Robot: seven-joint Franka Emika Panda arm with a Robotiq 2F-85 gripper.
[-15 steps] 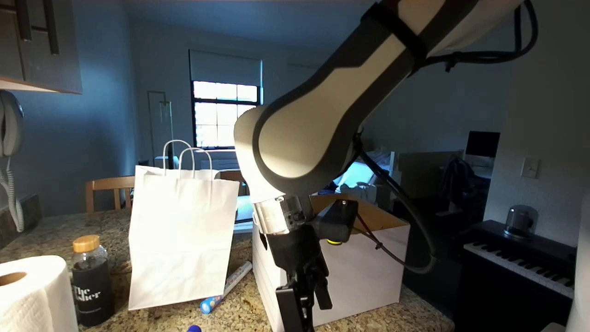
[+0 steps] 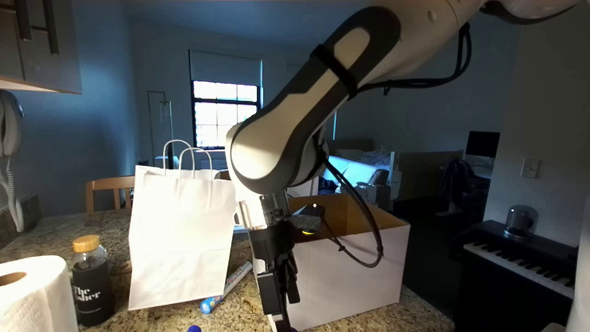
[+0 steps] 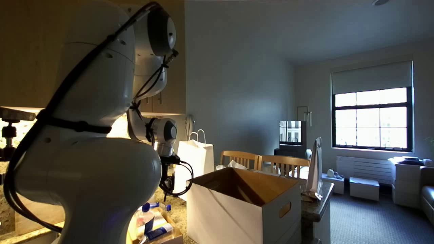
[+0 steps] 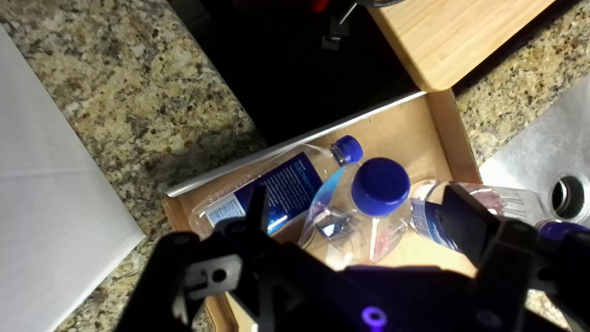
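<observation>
In the wrist view my gripper stands open, its two dark fingers set wide apart. An upright clear bottle with a blue cap (image 4: pixel 380 187) shows between them, in a shallow cardboard box (image 4: pixel 412 130). Nothing is gripped. On its side to the left lies a clear bottle with a dark blue label (image 4: pixel 293 185). Another clear bottle (image 4: pixel 500 202) lies on the right, partly hidden by a finger. Exterior view 2 shows the same cardboard box (image 3: pixel 177 237) below the gripper, near the arm's base.
A large white box (image 3: pixel 228 215), open on top, stands beside the gripper. Behind are a white paper bag (image 2: pixel 179 238) and a blue-and-white tube (image 2: pixel 231 286). A dark bottle (image 2: pixel 91 290) and a paper towel roll (image 2: pixel 38 301) stand left. A wooden board (image 4: pixel 459 38) overhangs the cardboard box's edge.
The bag, white box and tube have stayed put.
</observation>
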